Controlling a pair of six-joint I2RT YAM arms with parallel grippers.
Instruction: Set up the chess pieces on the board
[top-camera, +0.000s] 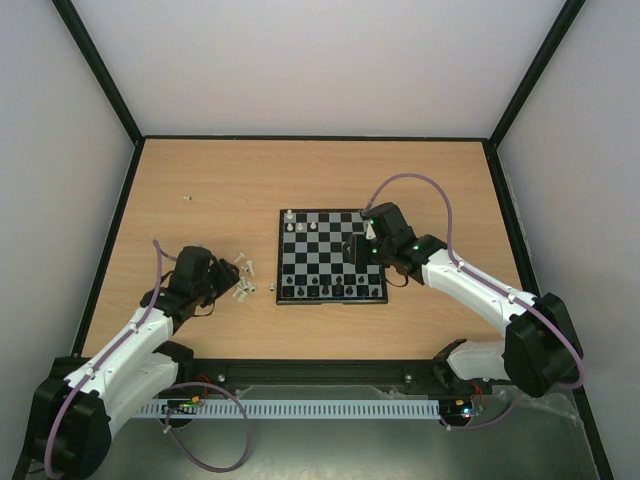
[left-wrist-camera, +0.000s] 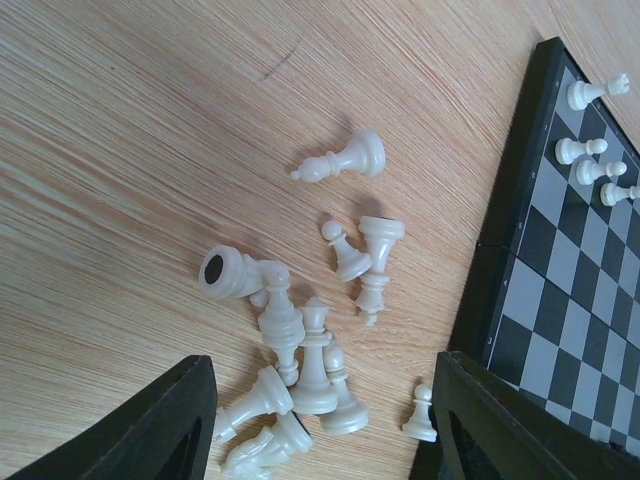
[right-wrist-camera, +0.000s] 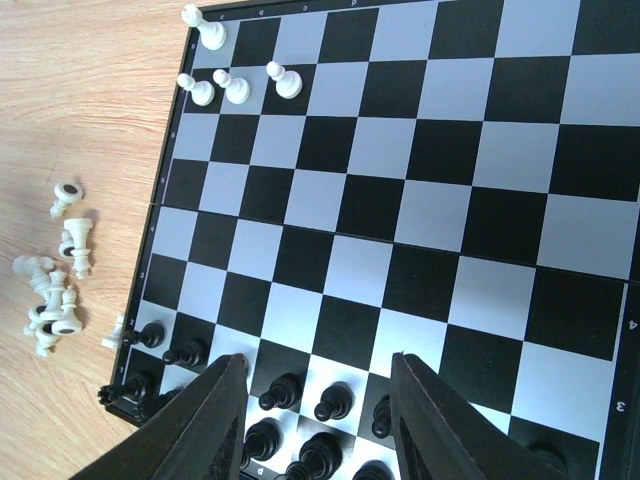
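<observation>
The chessboard (top-camera: 330, 255) has black pieces along its near edge and several white pieces at its far left corner, including a white rook (right-wrist-camera: 208, 30). Loose white pieces lie left of the board, among them a lying pawn (left-wrist-camera: 345, 255) and a bishop-like piece (left-wrist-camera: 340, 160). My left gripper hangs over this pile, fingers apart, nothing between them. My right gripper is over the board's right part, fingers apart above the black pieces, holding nothing.
Bare wooden table (top-camera: 200, 160) surrounds the board, with one small piece (top-camera: 187, 198) alone at the back left. Walls and a dark frame bound the table.
</observation>
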